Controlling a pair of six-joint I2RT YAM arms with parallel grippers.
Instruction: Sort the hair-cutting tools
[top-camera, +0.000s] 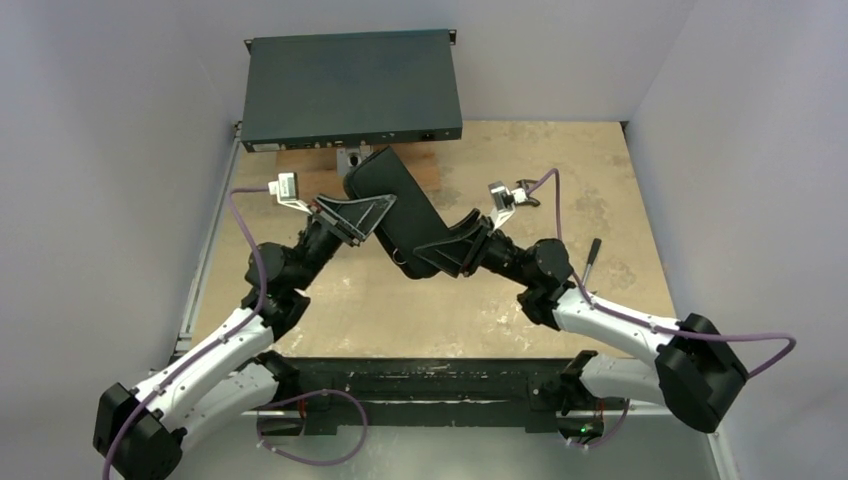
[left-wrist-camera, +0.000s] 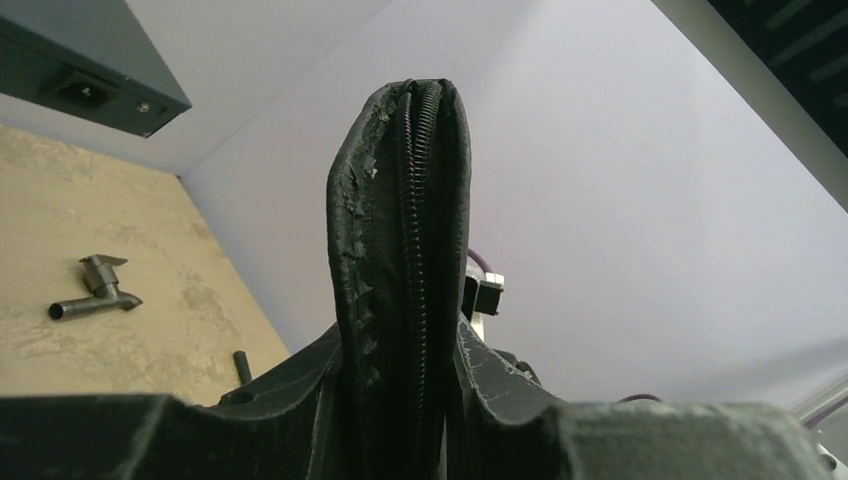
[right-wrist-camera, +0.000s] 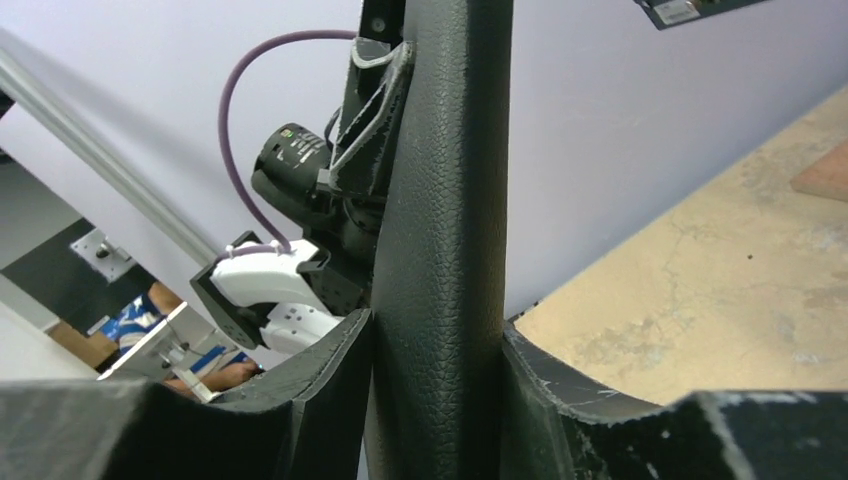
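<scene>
A black textured zip case is held up over the board, tilted. My left gripper is shut on its upper end; in the left wrist view its zip runs upright between the fingers. My right gripper is at the lower end, a finger on either side of the case; whether it grips is unclear. A black metal tool with a tube and side piece lies at the back right of the board, partly hidden from above. A thin tool with a dark handle lies further right.
A dark rack box stands at the back above a wooden block. The board is bare at the front middle. Walls border both sides.
</scene>
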